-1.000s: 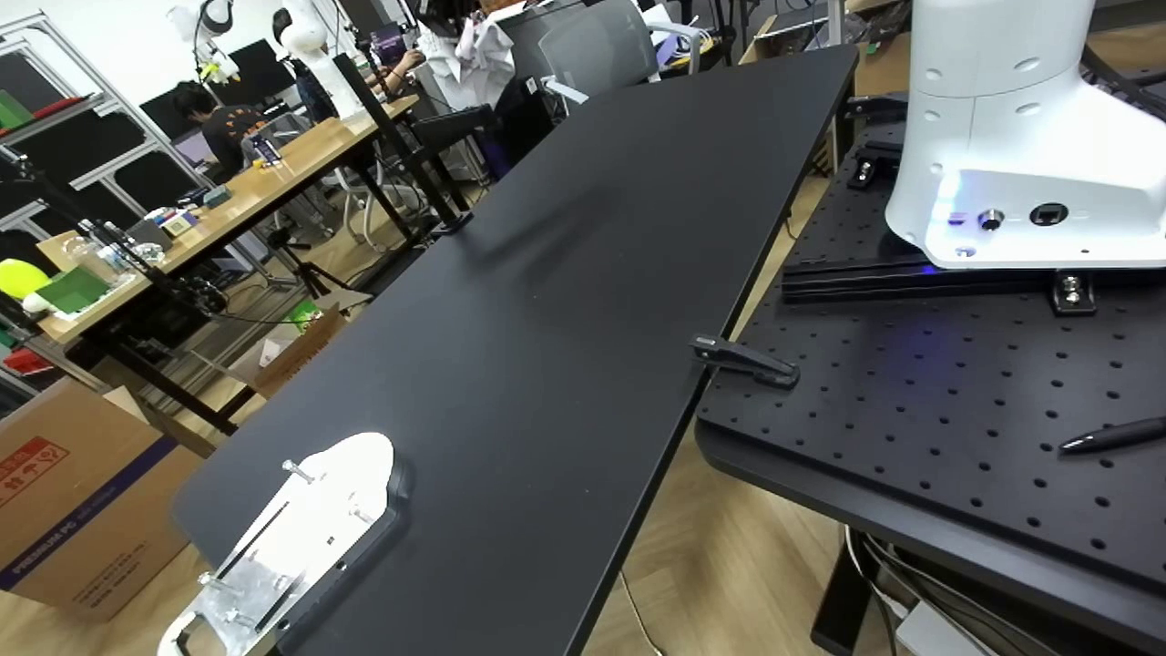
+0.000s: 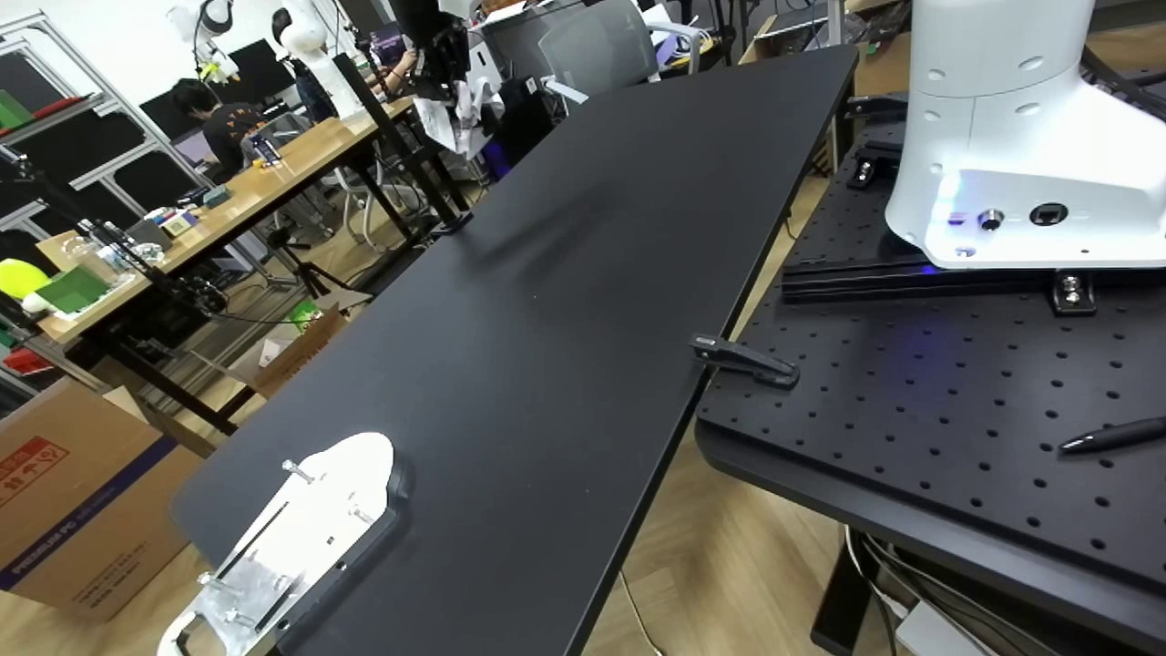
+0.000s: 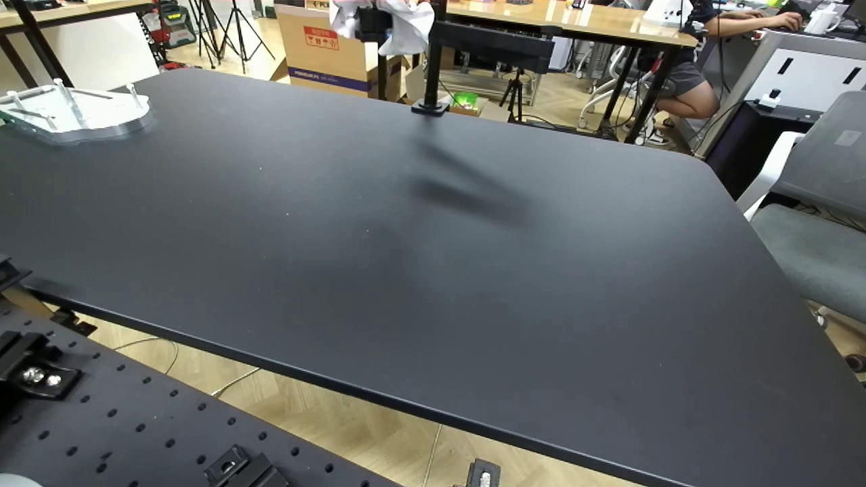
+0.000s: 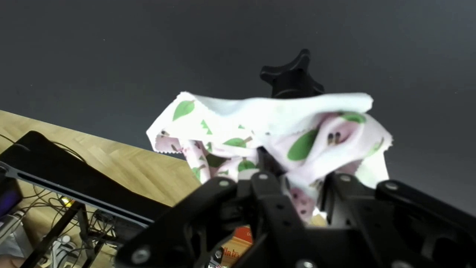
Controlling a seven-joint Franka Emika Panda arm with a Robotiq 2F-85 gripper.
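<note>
A thin white and pink cloth with green leaves [image 4: 276, 118] hangs bunched at my gripper in the wrist view. My fingers stand apart, with a strip of the cloth in the gap. A black knob [image 4: 292, 76] shows just beyond the cloth, which covers what lies beneath it. In exterior view 2 the cloth [image 3: 406, 24] hangs at the left end of a black bar [image 3: 491, 44] on a post. In exterior view 1 my dark gripper [image 2: 434, 55] is above the cloth [image 2: 465, 120]. Whether the cloth rests on the bar is unclear.
The black table [image 2: 547, 328] is mostly bare. A white plate with metal pegs [image 2: 311, 514] lies at its near left corner. The post [image 3: 436, 69] is fixed at the far edge. Beyond it stand a cardboard box [image 3: 316, 49] and a wooden table.
The cloth has come down from beside a chair and looks more bunched. My gripper has dropped into view at the top of exterior view 1.
</note>
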